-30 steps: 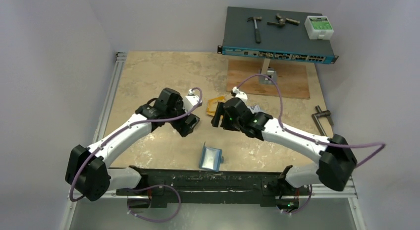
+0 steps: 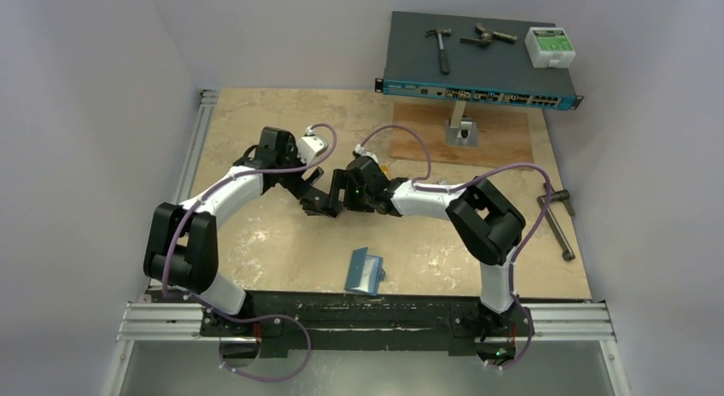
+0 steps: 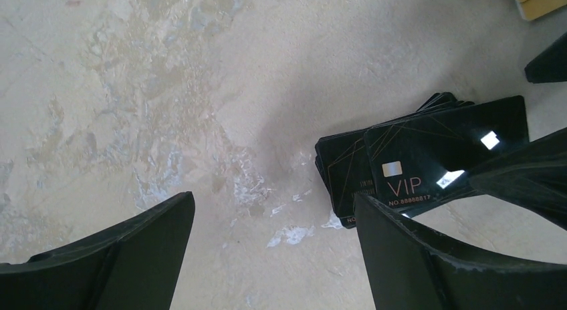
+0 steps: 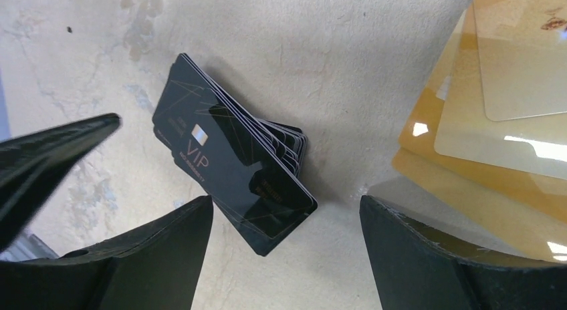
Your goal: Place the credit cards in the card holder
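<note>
Black VIP cards (image 3: pixel 461 146) lie in a slightly fanned stack on the table, under both grippers in the top view. My left gripper stands partly open with bare table between its fingers; its right finger (image 3: pixel 401 256) overlaps the stack's lower-left edge in view. On the stack's other side, my right gripper is open, and a corner of the upper card reaches between its fingertips without being gripped. Close to the front edge stands a blue case with a white inside, apparently the card holder (image 2: pixel 365 272).
Loose golden cards (image 4: pixel 461 129) lie beside the black stack, on the right gripper's side. The two grippers are close together. A raised dark rack unit (image 2: pixel 478 55) fills the back right, with hammers (image 2: pixel 559 225) on top. Front-left table is clear.
Over the last second both grippers have moved left and toward the back, the right one closing in on the black cards. In the last second the arms shifted a lot.
</note>
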